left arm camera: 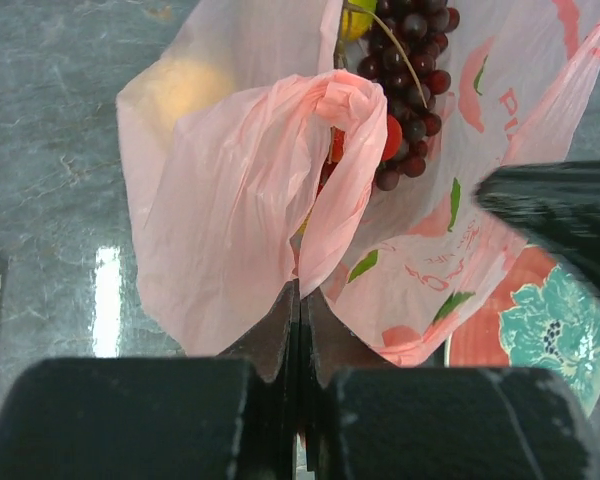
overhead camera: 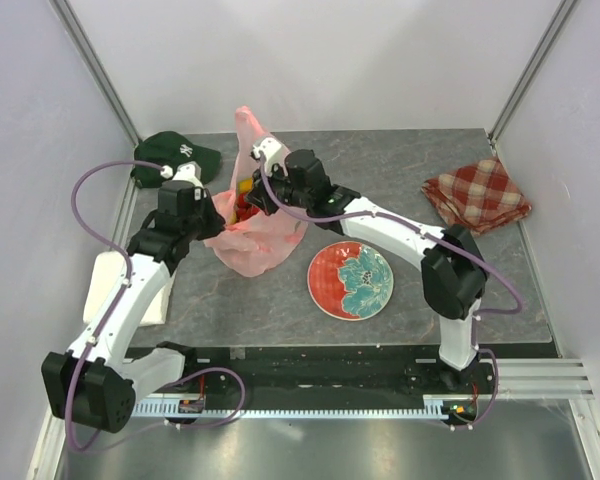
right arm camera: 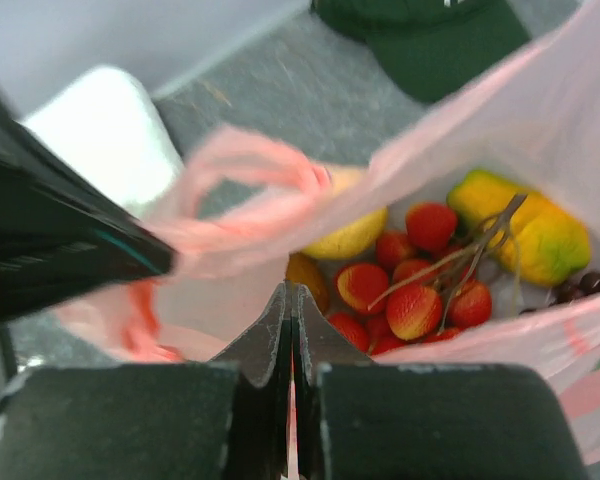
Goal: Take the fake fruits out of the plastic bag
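Note:
A translucent pink plastic bag [overhead camera: 255, 250] lies opened between my grippers. Inside are dark grapes [left arm camera: 410, 70], strawberries [right arm camera: 413, 310], a yellow-green fruit [right arm camera: 550, 240] and a yellow fruit [right arm camera: 340, 235]. My left gripper is shut at the bag's near edge, where pink plastic meets its fingertips; whether any is pinched between them is unclear. My right gripper is shut above the fruit in the bag's opening, with nothing visible between its fingers.
A red-and-teal plate [overhead camera: 350, 280] lies front centre, a white cloth [overhead camera: 115, 285] at left, a green cap [overhead camera: 175, 150] at back left, a plaid cloth [overhead camera: 477, 195] at right. The right part of the table is mostly clear.

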